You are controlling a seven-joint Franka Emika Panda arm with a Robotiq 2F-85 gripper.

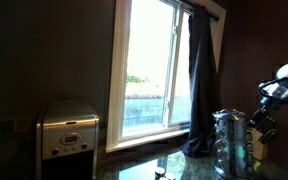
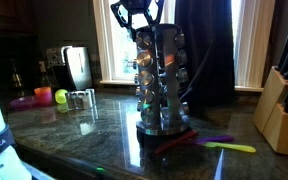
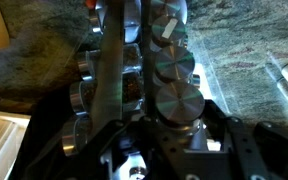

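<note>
A tall metal spice rack with columns of lidded jars stands on the dark counter. In the wrist view I look down its side, where several round metal lids line up. The nearest jar's lid sits between my fingers, and my gripper is shut on that jar. From exterior view 2, the gripper is at the upper part of the rack, by its left side. In exterior view 1 it reaches the rack from the right. Whether the jar is clear of the rack is hard to tell.
Purple and yellow-green utensils lie right of the rack, before a wooden block. Several small jars, an orange cup and a silver appliance stand to the left. The front counter has a red utensil on it, just before the rack.
</note>
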